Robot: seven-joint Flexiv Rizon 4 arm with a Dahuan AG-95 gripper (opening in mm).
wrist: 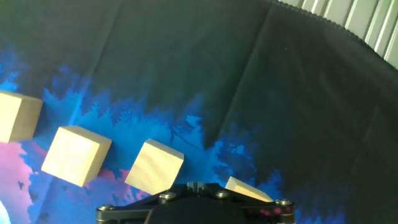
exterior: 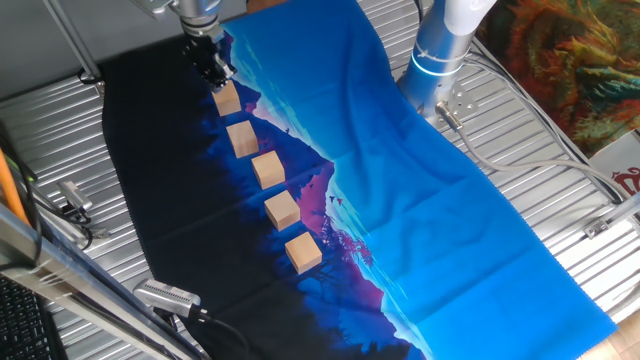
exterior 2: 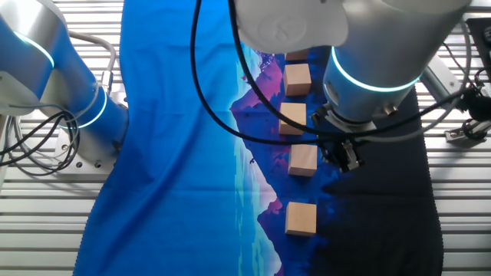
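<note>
Several plain wooden cubes stand apart in a slanting row on the printed cloth. In exterior view 1 the nearest cube lies near the cloth's middle, and the farthest cube is right below my gripper, which partly overlaps it in this view. From the opposite side, my gripper appears to the dark-cloth side of the row, beside a cube. The wrist view has one cube partly hidden behind the gripper's black body, and another cube just left of it. Whether the fingers are open cannot be made out.
The cloth is wrinkled on its blue side; its black side is bare. The base of my arm stands at the right edge of the cloth. A grey camera-like device sits at the lower left. Cables loop across exterior view 2.
</note>
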